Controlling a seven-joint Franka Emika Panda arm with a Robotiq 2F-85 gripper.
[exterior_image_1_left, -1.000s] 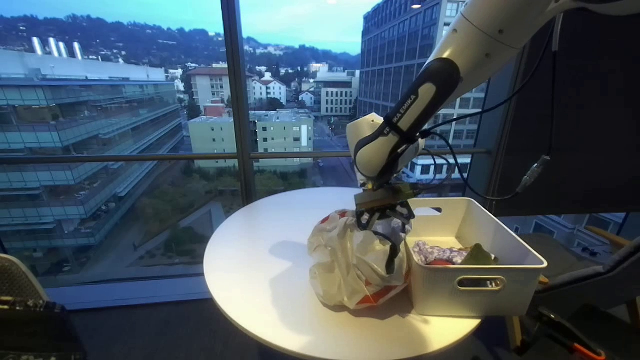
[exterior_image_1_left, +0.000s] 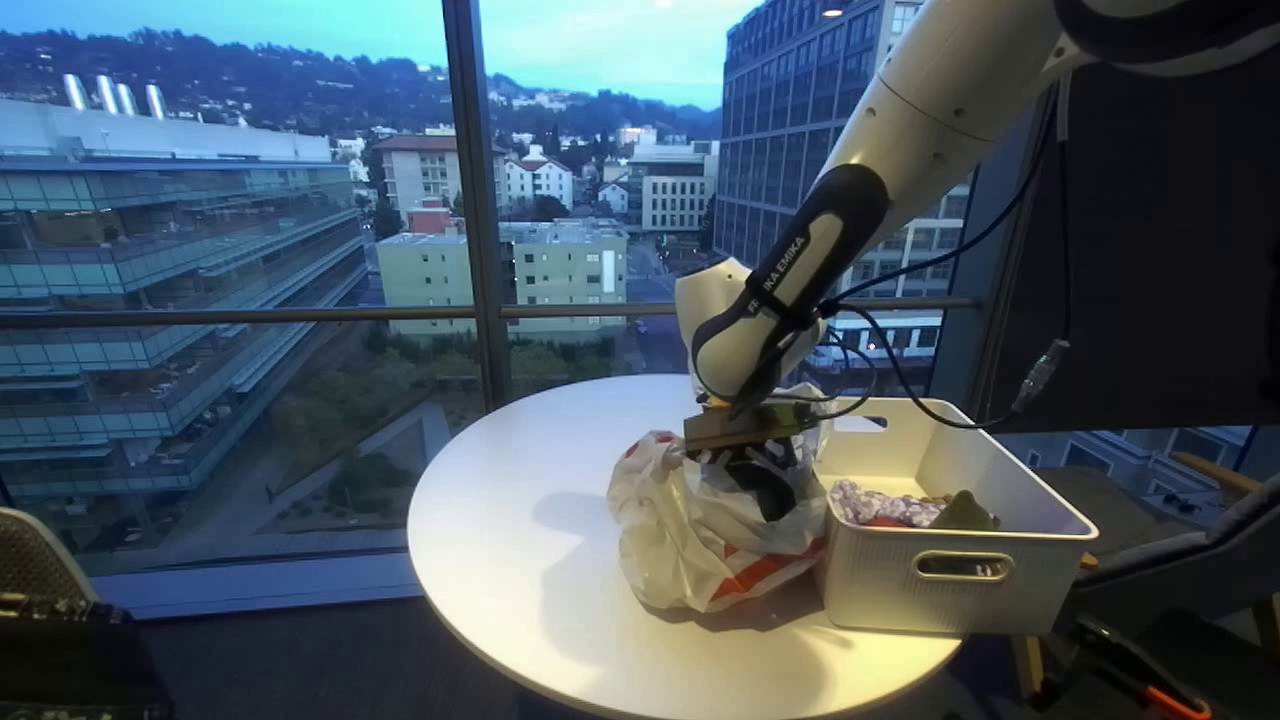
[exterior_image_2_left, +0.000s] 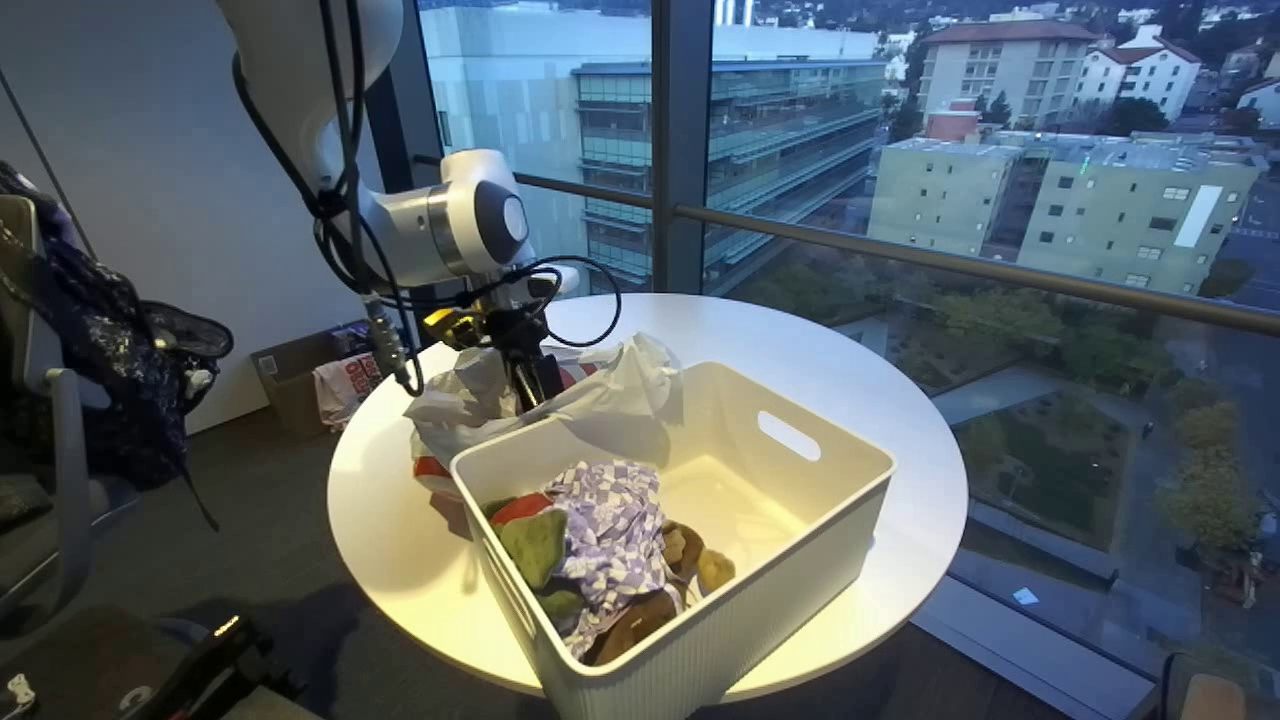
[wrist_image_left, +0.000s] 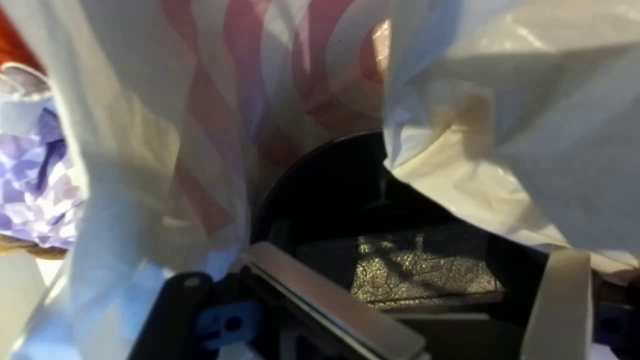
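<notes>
A crumpled white plastic bag (exterior_image_1_left: 684, 540) with red markings stands on the round table, right beside the white bin (exterior_image_1_left: 1032, 516). My gripper reaches down into the bag's mouth, its fingers wide apart and nothing held between them. Deep inside the bag, the wrist view shows a dark round-edged thing (wrist_image_left: 324, 174) and a shiny, crinkled dark patch (wrist_image_left: 420, 276); what these are I cannot tell. The bag's sides (wrist_image_left: 138, 120) rise around the fingers. From outside, the bag partly hides my fingertips.
In the bin lie a purple-and-white checked cloth (exterior_image_2_left: 609, 528), a green item (exterior_image_2_left: 536, 546) and several brown and red soft things. The bin's far part is bare. Clear space covers the left of the table (exterior_image_1_left: 516, 528).
The arm has come down and slightly to the left, bringing the gripper deeper into the bag. The bag has shifted a little, its top spreading around the gripper.
</notes>
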